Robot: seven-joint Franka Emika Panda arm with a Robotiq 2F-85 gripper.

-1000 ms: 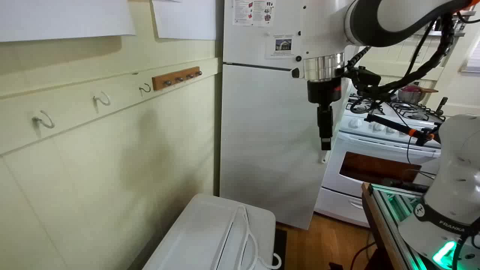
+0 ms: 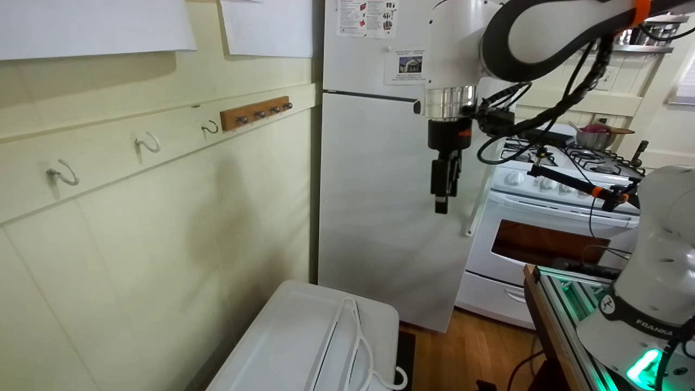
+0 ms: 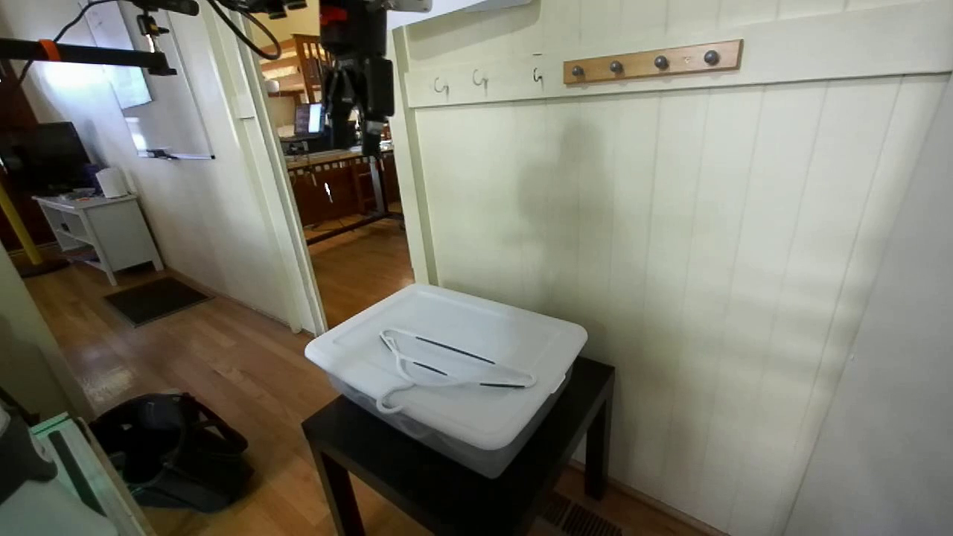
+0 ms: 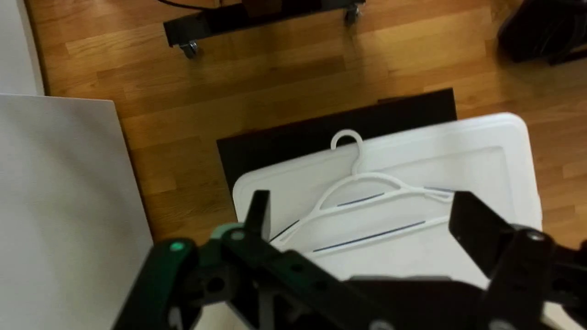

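Observation:
A white hanger [image 3: 447,383] with dark strips lies flat on the white lid [image 3: 357,344] of a plastic bin, its hook reaching over the lid's edge. In the wrist view the hanger [image 4: 360,177] shows between my two spread fingers, well below them. My gripper [image 2: 441,207] points down in mid-air, in front of the fridge and high above the bin. It stands open and empty, with one dark finger [image 4: 258,214] at left and the other at right in the wrist view.
On the wall are a wooden peg rack [image 3: 657,62] and several hooks [image 2: 149,143]. The bin rests on a black table [image 3: 415,478]. A fridge [image 2: 391,215] and a stove [image 2: 541,221] stand behind the arm. Open air lies between gripper and bin.
In exterior view 1 my gripper has shifted left, and its wrist has turned a little. The hanger and bin have stayed put.

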